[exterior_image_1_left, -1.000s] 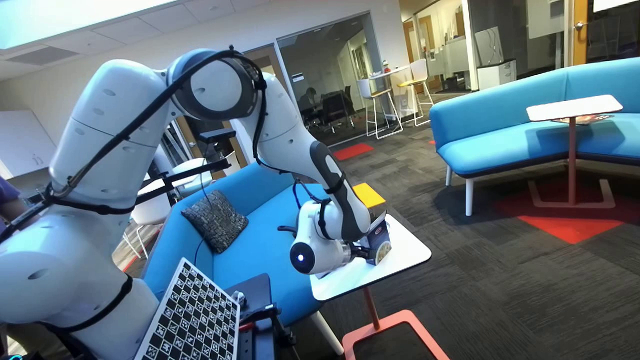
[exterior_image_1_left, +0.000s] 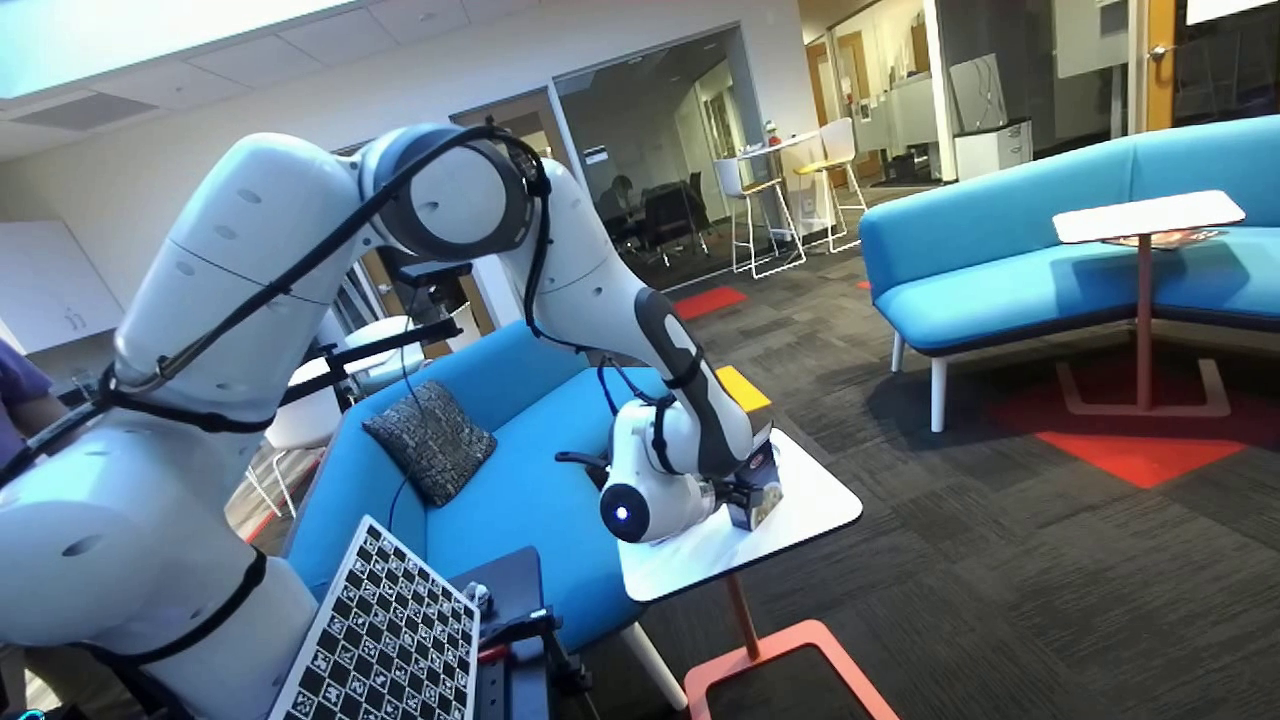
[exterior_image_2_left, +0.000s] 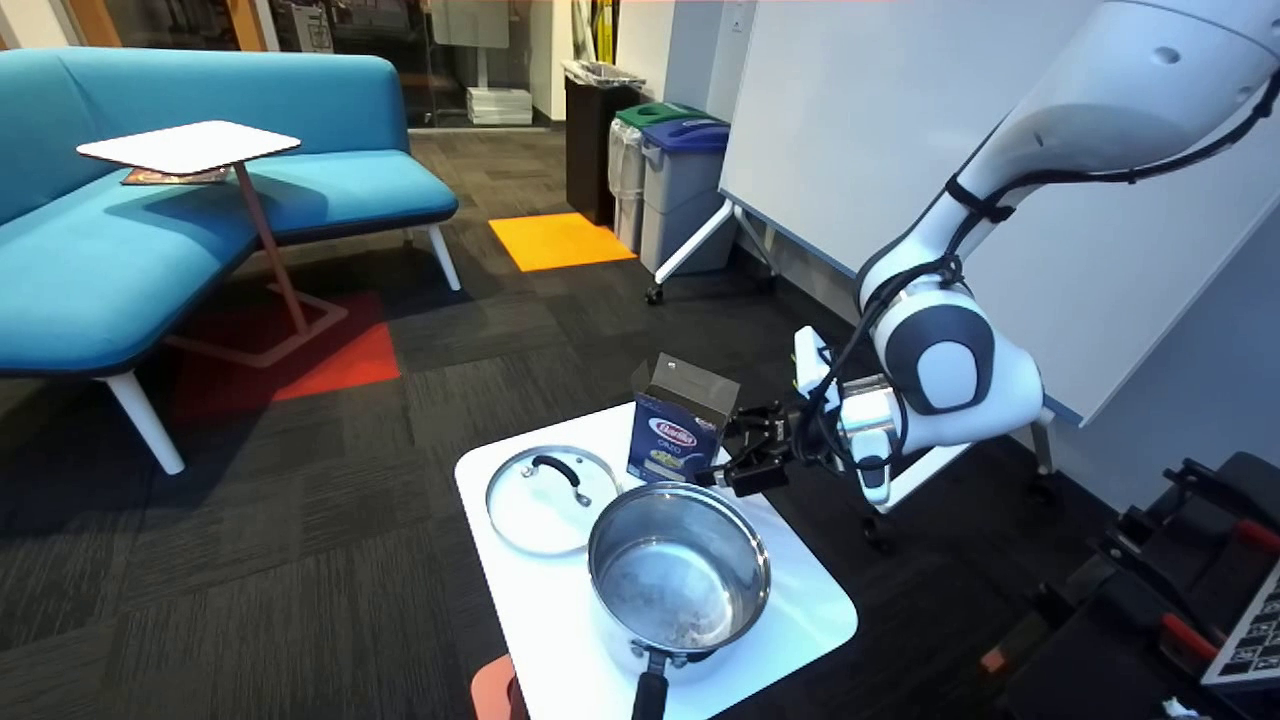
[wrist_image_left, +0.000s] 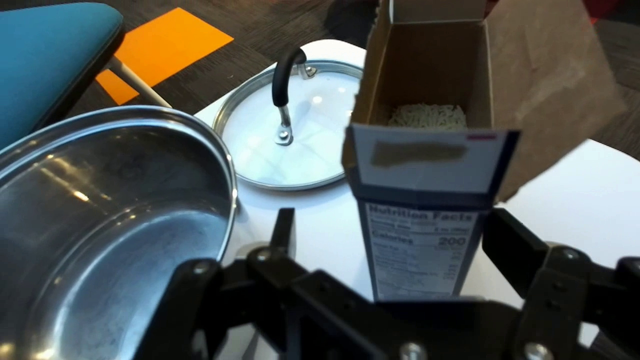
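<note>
A blue Barilla orzo box (exterior_image_2_left: 669, 432) stands upright near the far edge of the small white table, its top flaps raised. Pale orzo (wrist_image_left: 427, 116) shows inside it in the wrist view. My gripper (exterior_image_2_left: 710, 470) is open at the box's side; in the wrist view one finger (wrist_image_left: 283, 231) stands well left of the box and the other finger (wrist_image_left: 510, 246) lies close along its right side. A steel pot (exterior_image_2_left: 678, 576) with a black handle sits beside the gripper. The glass lid (exterior_image_2_left: 540, 510) with a black grip lies flat on the table, beyond the pot.
The white table (exterior_image_2_left: 768, 648) is small, and its bare patches are narrow around the pot and box. A blue couch (exterior_image_1_left: 540, 480) borders it in exterior view 1. Dark carpet (exterior_image_2_left: 300, 552) lies open beyond the table.
My arm has moved forward and slightly lower, bringing the gripper closer around the box. The table and couch have stayed where they were.
</note>
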